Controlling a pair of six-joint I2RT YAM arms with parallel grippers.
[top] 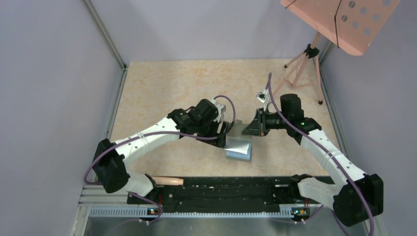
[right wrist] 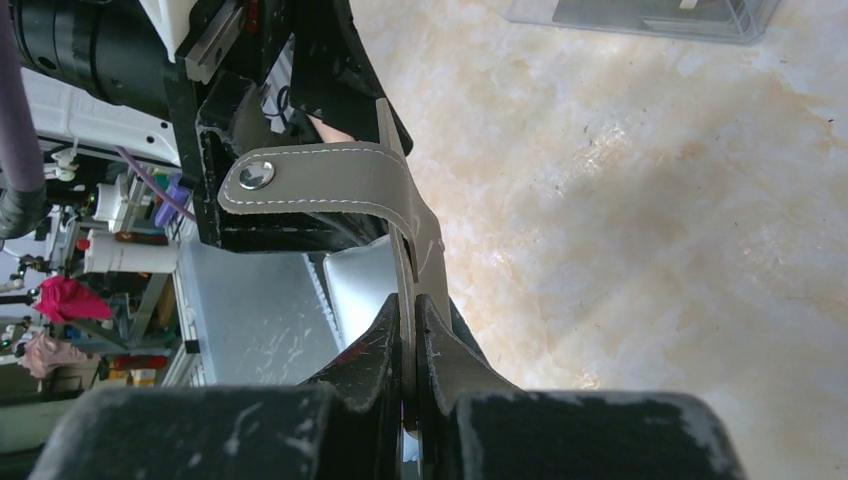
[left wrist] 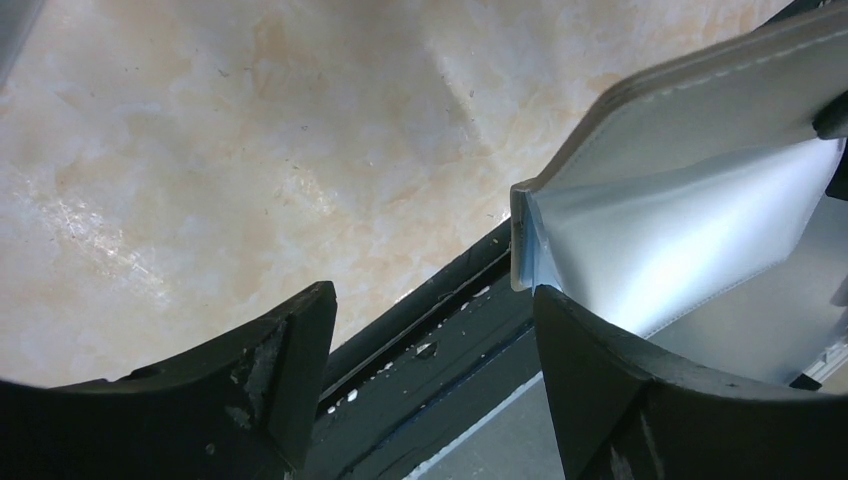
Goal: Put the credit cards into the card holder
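The grey card holder (top: 238, 158) hangs unfolded near the table's front edge, its clear bluish sleeves (left wrist: 690, 230) spread inside. My right gripper is shut on the thin leather of the holder, below its strap with a metal snap (right wrist: 257, 175). Close by on the left is my left gripper. Its fingers stand apart with nothing between them, and the sleeves' corner lies just past its right finger (left wrist: 590, 350). I can make out no separate credit card in any view.
A clear plastic box (right wrist: 745, 33) with something dark in it sits on the table at the top of the right wrist view. Behind both arms the table (top: 182, 83) is bare except for a pink stand at the back right. The dark front rail (top: 221, 191) runs close to the holder.
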